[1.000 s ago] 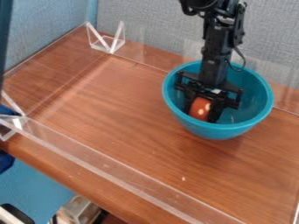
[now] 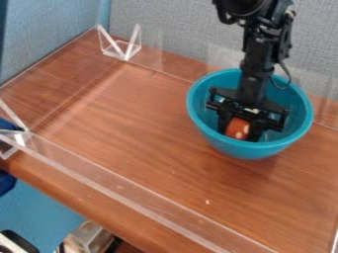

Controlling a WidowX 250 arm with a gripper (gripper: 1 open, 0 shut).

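A black arm reaches down from the top into a light blue bowl (image 2: 209, 97) on the right side of the wooden table. Low inside the bowl, the gripper (image 2: 240, 126) is shut on a reddish-orange object (image 2: 238, 129), which is partly hidden by the fingers and wrist.
The wooden table (image 2: 126, 128) is clear to the left of the bowl, with clear low walls along its edges and clear corner brackets (image 2: 119, 47) at back left and left. A grey padded wall stands behind.
The arm and gripper have shifted slightly to the right inside the bowl, the orange object moving with them.
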